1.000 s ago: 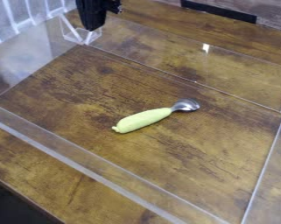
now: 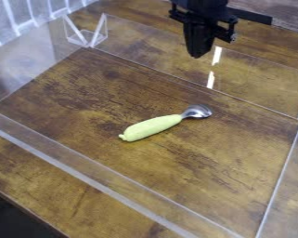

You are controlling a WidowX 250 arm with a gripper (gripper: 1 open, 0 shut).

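Note:
A spoon point(image 2: 158, 125) with a pale yellow-green, corn-shaped handle and a metal bowl lies on the wooden surface inside a clear acrylic tray point(image 2: 64, 144), its bowl toward the upper right. The black gripper point(image 2: 199, 48) hangs at the top of the view, above and behind the spoon and well apart from it. It appears shut, with nothing seen between its fingers.
The tray's clear walls surround the spoon, with free wood around it. A white slatted object point(image 2: 21, 14) stands at the upper left, and a dark strip lies along the back edge. The near left corner of the table drops to a dark area.
The gripper has moved rightward from the upper left to the top middle-right of the view. The spoon has not moved.

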